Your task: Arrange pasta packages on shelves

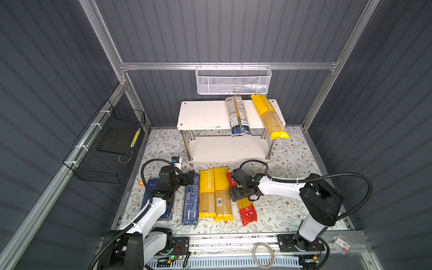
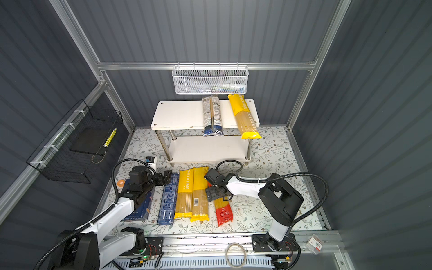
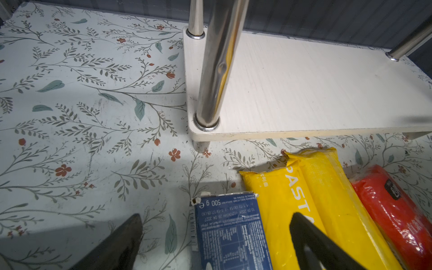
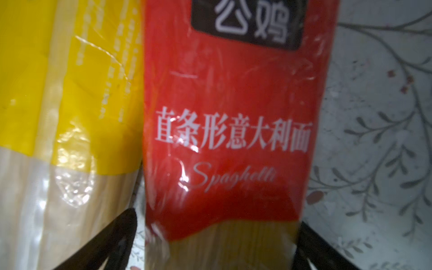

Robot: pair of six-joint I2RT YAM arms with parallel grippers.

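My right gripper (image 1: 239,193) is open low over the red spaghetti pack (image 4: 229,112), one finger at each long side in the right wrist view. Left of that lie two yellow packs (image 1: 223,202), then a blue box (image 1: 190,202). My left gripper (image 1: 186,177) stands open and empty above the blue box's back end; another blue box (image 1: 164,213) is partly hidden under the left arm. On the top shelf (image 1: 200,112) lie a clear-and-blue pack (image 1: 238,119) and a yellow pack (image 1: 270,121).
The lower shelf (image 1: 225,146) is bare, as is the top shelf's left half. A white wire basket (image 1: 216,81) hangs behind; a black wire basket (image 1: 94,157) is on the left wall. Floor to the right of the right arm is mostly clear.
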